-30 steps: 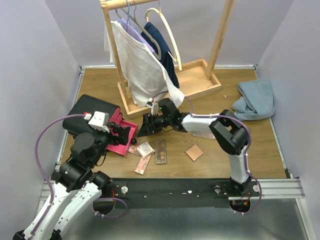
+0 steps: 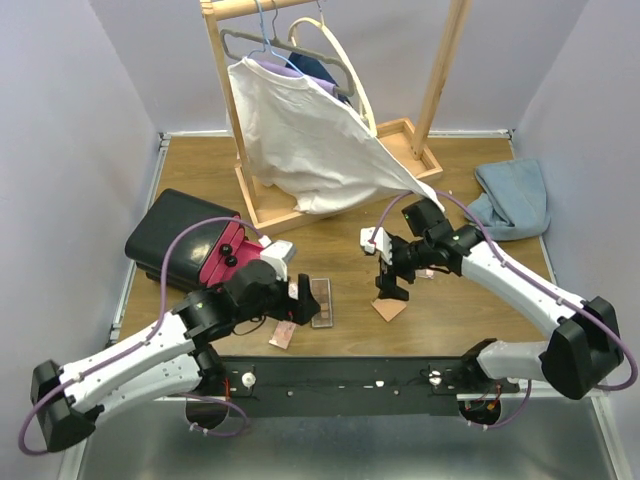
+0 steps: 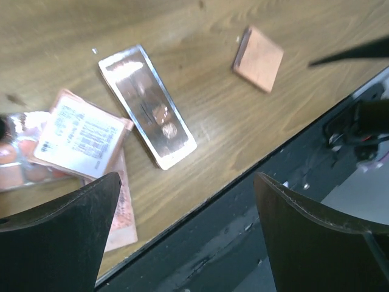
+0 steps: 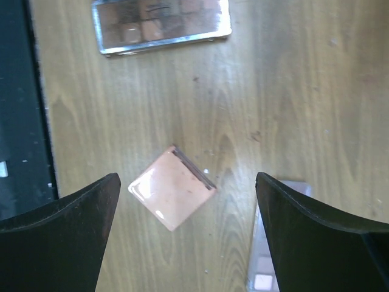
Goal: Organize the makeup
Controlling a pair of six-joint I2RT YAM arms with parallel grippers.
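Note:
My left gripper (image 2: 292, 296) is open above the makeup on the wooden table. Below it the left wrist view shows a long palette (image 3: 148, 106), a square item with a white label (image 3: 77, 135), a pan palette (image 3: 15, 155) and a pink flat palette (image 3: 118, 213). My right gripper (image 2: 390, 283) hangs open over a square pink compact (image 4: 171, 187). Another long slim case (image 4: 263, 240) lies partly hidden by its finger, and a palette (image 4: 160, 24) sits at the top of that view. The black case (image 2: 175, 235) with pink tray stands at the left.
A clothes rack (image 2: 436, 60) with a white shirt (image 2: 295, 135) stands at the back, the shirt pulled toward my right arm's cable. A folded blue cloth (image 2: 508, 200) lies back right. Bare table surrounds the scattered items.
My left gripper has moved right and down, away from the pink tray. My right gripper has moved right to above the square compact. The white shirt is stretched further to the right.

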